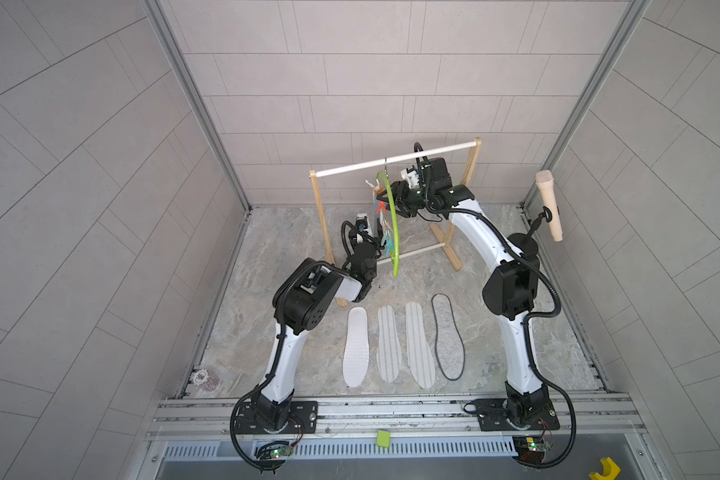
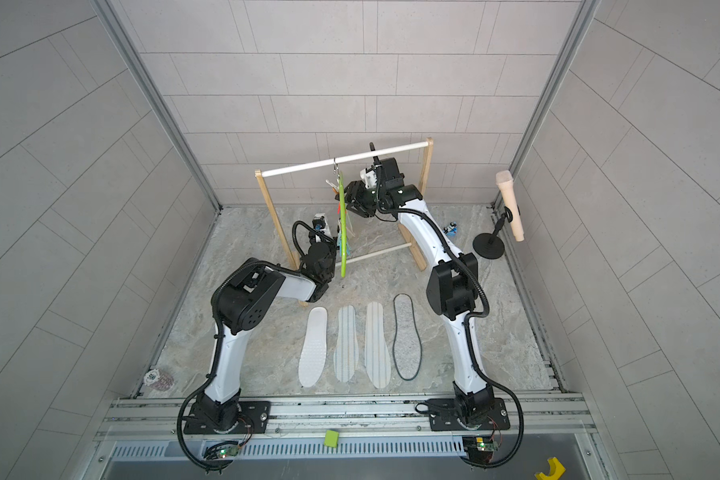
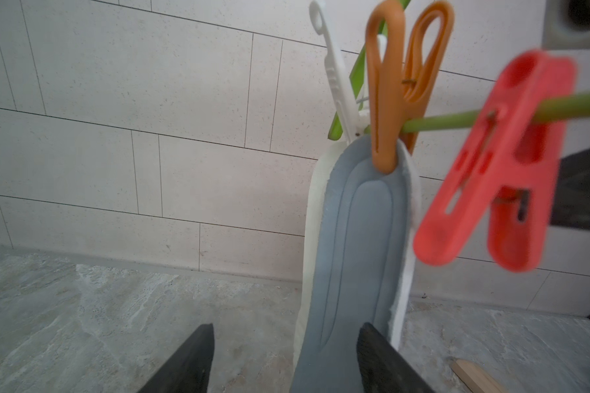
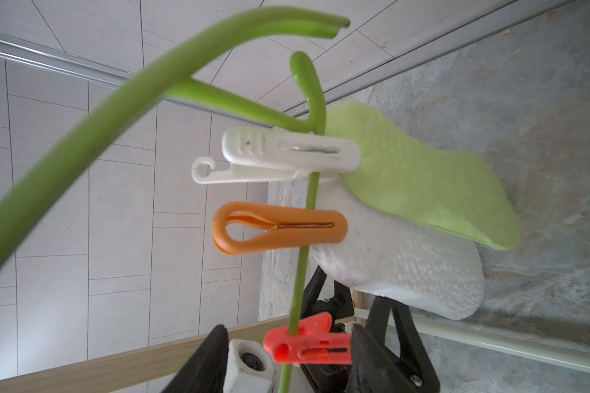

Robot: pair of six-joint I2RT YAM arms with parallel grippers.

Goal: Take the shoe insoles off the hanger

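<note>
A green hanger (image 1: pixel 393 232) hangs from the rack's white bar (image 1: pixel 352 167). In the left wrist view, an orange clip (image 3: pixel 386 98) holds a grey insole (image 3: pixel 354 262); my open left gripper is low, facing that insole. A red clip (image 3: pixel 472 183) sits to the right. In the right wrist view, my part-open right gripper is at the red clip, below the orange clip. A pale green insole (image 4: pixel 426 177) hangs beside a white one (image 4: pixel 413 262).
Four insoles, including a grey one (image 1: pixel 448 336), lie on the front floor. A stand (image 2: pixel 489 244) is at the right. Wooden rack posts flank both grippers.
</note>
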